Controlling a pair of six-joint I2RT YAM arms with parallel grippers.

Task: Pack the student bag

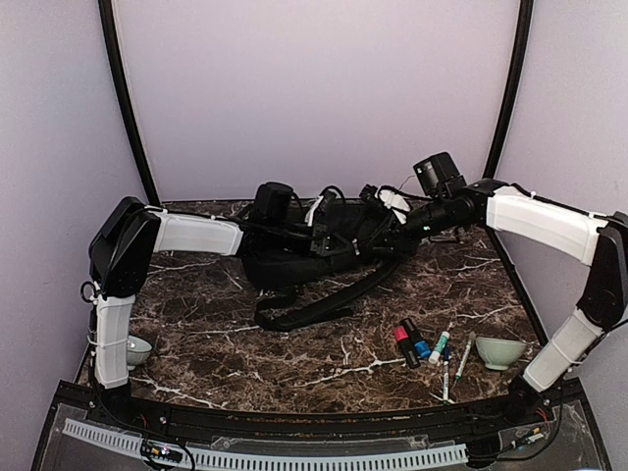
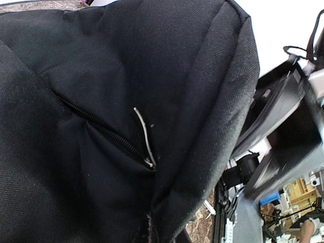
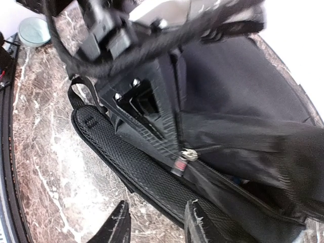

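Note:
A black backpack [image 1: 294, 270] lies at the back middle of the marble table, its strap [image 3: 126, 157] reaching toward the front. My left gripper [image 1: 329, 240] is on the bag; its view is filled by black fabric [image 2: 121, 61] with a zipper [image 2: 111, 129], and the fabric runs into the fingers at the bottom, where it is shut on the bag. My right gripper is open above the strap and table, nothing visible between its fingers. An open zipper with a metal pull [image 3: 188, 154] shows in the right wrist view.
At the front right lie markers [image 1: 445, 373], a glue stick [image 1: 439, 347], red and blue items [image 1: 412, 343] and a green bowl [image 1: 498, 353]. Another bowl [image 1: 137, 350] is at the front left. The front middle is clear.

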